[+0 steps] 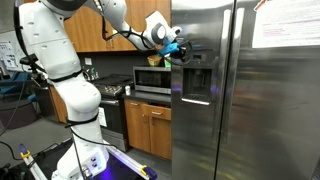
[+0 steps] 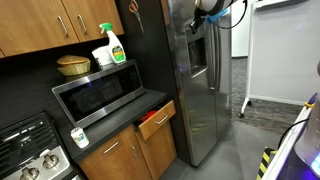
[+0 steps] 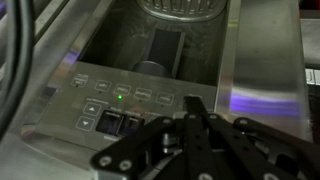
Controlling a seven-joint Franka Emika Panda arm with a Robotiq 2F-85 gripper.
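Note:
A tall stainless-steel fridge fills the middle and right of exterior view 1, with a water dispenser in its door. My gripper is shut, with nothing showing between its fingers. In the wrist view its tips lie over the right part of the dispenser's control panel, near the buttons; whether they touch it cannot be told. A small green light glows on that panel. Behind it is the dispenser recess with a dark paddle. The blue-marked wrist is high beside the fridge door.
Left of the fridge, a microwave carries a basket and a white spray bottle with a green trigger. Below the counter a wooden drawer stands out partly open. A white cup sits near the stove. Floor before the fridge is clear.

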